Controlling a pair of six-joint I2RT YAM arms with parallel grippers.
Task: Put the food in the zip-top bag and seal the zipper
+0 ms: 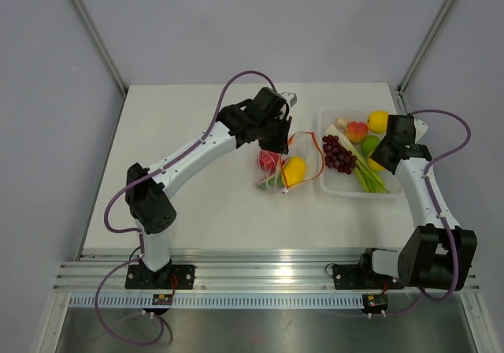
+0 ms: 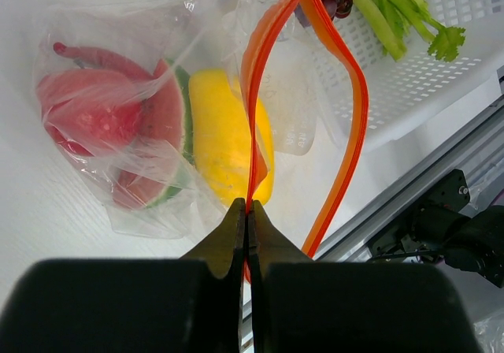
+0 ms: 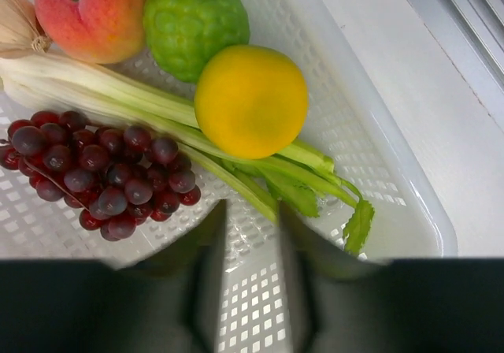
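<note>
The zip bag (image 2: 87,172) lies mid-table holding red produce (image 2: 94,109), a watermelon slice and a yellow pepper (image 2: 224,132). My left gripper is shut at its orange-red zipper edge (image 2: 346,148). My right gripper is part open above the white basket (image 3: 402,211), nothing seen between its blurred fingers. The basket holds grapes (image 3: 94,164), celery (image 3: 173,124), two yellow fruits, a green fruit (image 3: 193,26), a peach (image 3: 87,10) and an onion-like bulb (image 3: 16,22).
The basket (image 1: 339,186) sits on the table's right, beside the bag. The table's left (image 1: 157,132) is clear. Metal rails run along the edges.
</note>
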